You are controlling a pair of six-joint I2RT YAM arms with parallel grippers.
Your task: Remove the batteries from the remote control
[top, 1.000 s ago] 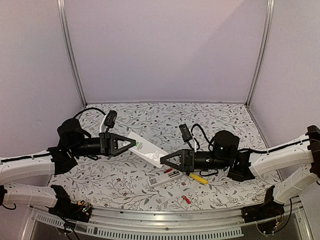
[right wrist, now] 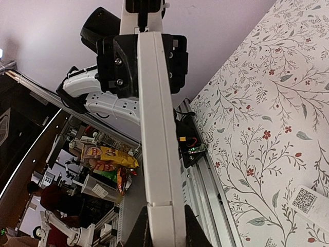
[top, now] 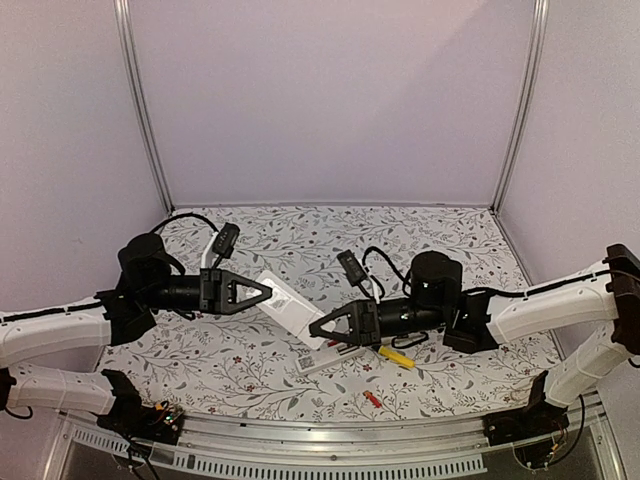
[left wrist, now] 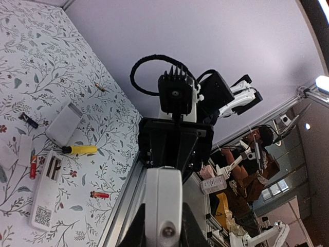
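A white remote control (top: 290,306) is held in the air, slanting between my two grippers. My left gripper (top: 268,292) is shut on its upper left end, and my right gripper (top: 316,330) is shut on its lower right end. The left wrist view shows a narrow end of the remote (left wrist: 163,203) with a small round dark spot. From the right wrist its long white edge (right wrist: 156,139) runs up to the left gripper. I cannot tell from these views whether batteries are inside it.
Below lie another pale remote (left wrist: 45,198) with a dark recess, a yellow-handled tool (left wrist: 82,149), a white box (left wrist: 64,125), and loose red batteries (left wrist: 99,195). A dark battery (left wrist: 29,120) lies farther off. The far part of the table is clear.
My right gripper has shifted slightly left and down and tilted around the lower end of the remote, whose face has turned a little. The left arm has barely moved.
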